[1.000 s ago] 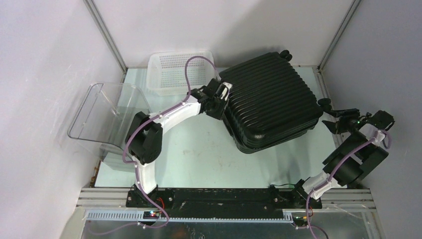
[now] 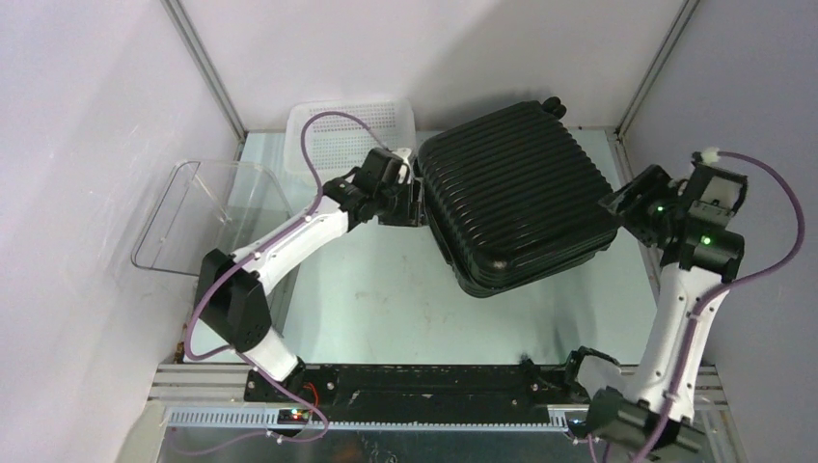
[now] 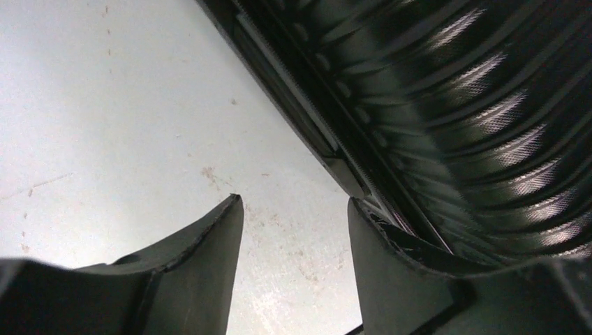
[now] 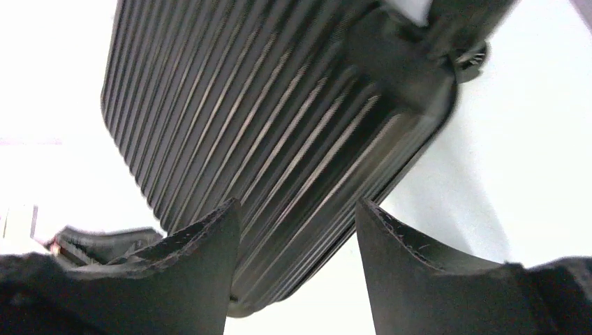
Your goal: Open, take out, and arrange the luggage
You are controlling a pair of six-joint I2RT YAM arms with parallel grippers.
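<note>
A black ribbed suitcase (image 2: 521,193) lies closed and turned at a slant across the right half of the table. Beside its left edge, my left gripper (image 2: 403,214) has its fingers apart; in the left wrist view the gap of that gripper shows mostly bare table, with the suitcase's side (image 3: 307,105) along the right finger. My right gripper (image 2: 617,201) is at the suitcase's right edge, raised and blurred. In the right wrist view, ribbed shell (image 4: 258,132) is visible beyond the parted fingers of my right gripper, not gripped.
A white perforated basket (image 2: 298,145) stands at the back left. A clear bin (image 2: 154,217) is at the left, partly behind my left arm. The table (image 2: 386,309) is bare in front of the suitcase. Walls close in on both sides.
My right arm has stretched up over the suitcase's right edge. My left gripper has drawn a little to the left. The suitcase stays where it was.
</note>
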